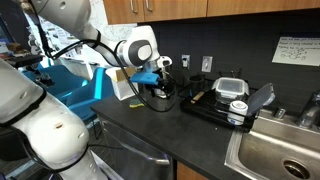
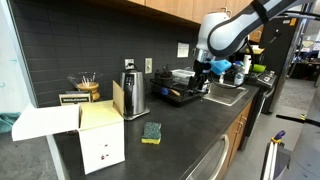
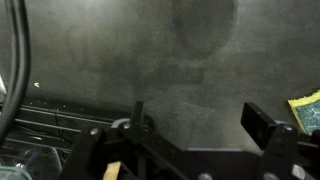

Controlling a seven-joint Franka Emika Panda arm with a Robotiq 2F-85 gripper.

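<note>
My gripper stands open over the dark countertop [image 3: 200,75], its two black fingers wide apart with only bare counter between them. At the right edge of the wrist view lies a yellow and green sponge [image 3: 306,113], outside the fingers. That sponge [image 2: 152,132] rests flat on the counter well back from the front edge in the second exterior view. From the first exterior view, the gripper [image 1: 150,90] hangs above the counter's middle-left, pointing down; its tips are hard to make out there.
A black dish rack [image 1: 208,107] with a pot and dishes stands right of the arm, beside the sink [image 1: 275,153]. A cardboard box [image 2: 100,130] and a silver electric kettle [image 2: 134,94] occupy the other end. The front counter is mostly clear.
</note>
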